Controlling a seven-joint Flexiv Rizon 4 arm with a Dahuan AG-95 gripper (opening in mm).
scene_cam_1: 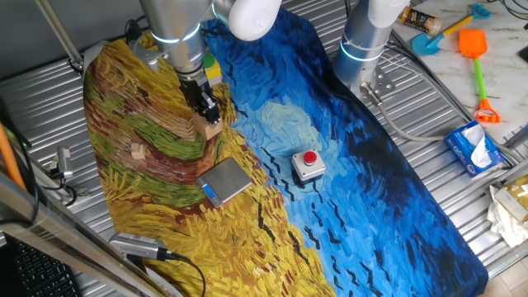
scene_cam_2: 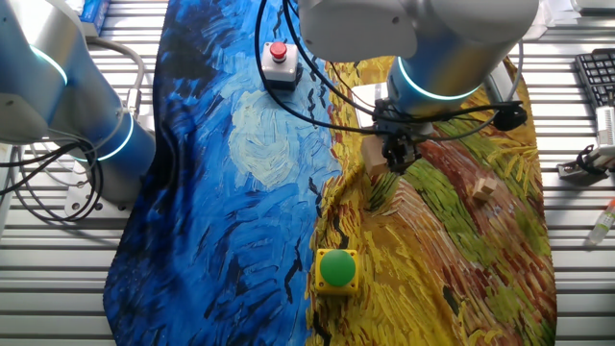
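Note:
My gripper (scene_cam_1: 209, 114), black and pointing down, is over the yellow-brown half of the painted cloth. Right at its fingertips is a larger wooden block (scene_cam_1: 208, 129), also seen beside the gripper (scene_cam_2: 398, 154) in the second view as a tan block (scene_cam_2: 373, 154). Whether the fingers are closed on this block or only near it does not show clearly. A smaller wooden block (scene_cam_1: 138, 151) lies apart on the brown-green area. Nearer the front is a flat grey scale (scene_cam_1: 227, 180) with a blue display, its plate bare.
A red push button (scene_cam_1: 309, 158) on a grey box stands on the blue half. In the second view a green button (scene_cam_2: 336, 269) on a yellow box sits near the colour border. My own arm's base (scene_cam_1: 360, 58) stands at the cloth's far edge. Most of the blue area is clear.

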